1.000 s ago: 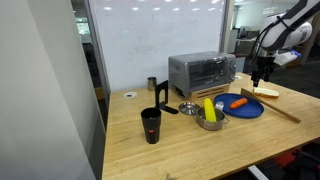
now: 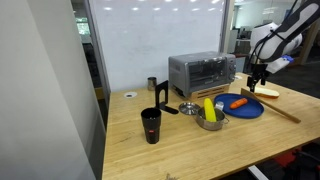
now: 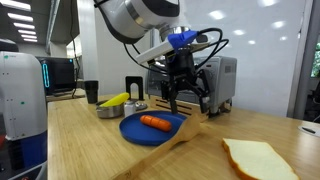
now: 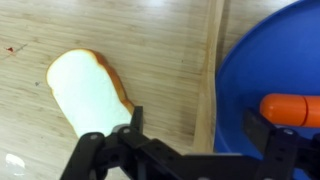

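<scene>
My gripper is open, its two dark fingers wide apart with nothing held between them. Beneath it in the wrist view runs a long strip of wood (image 4: 208,70), between a slice of bread (image 4: 88,92) on the left and a blue plate (image 4: 235,88) on the right. An orange-red carrot-like piece (image 4: 290,109) lies on the plate, partly hidden by the right finger. Exterior view 2 has the bread (image 3: 258,158) flat on the table at the front right, apart from the gripper.
Left of the plate stands a metal pot (image 2: 211,121) with a yellow item (image 2: 209,108) in it. A silver toaster oven (image 2: 202,72) is behind. A black cup (image 2: 151,125) stands farther left; the table's near left is clear.
In exterior view 1 the arm has shifted slightly left and the gripper sits a bit lower, near the end of the wooden strip. The table objects look unmoved.
</scene>
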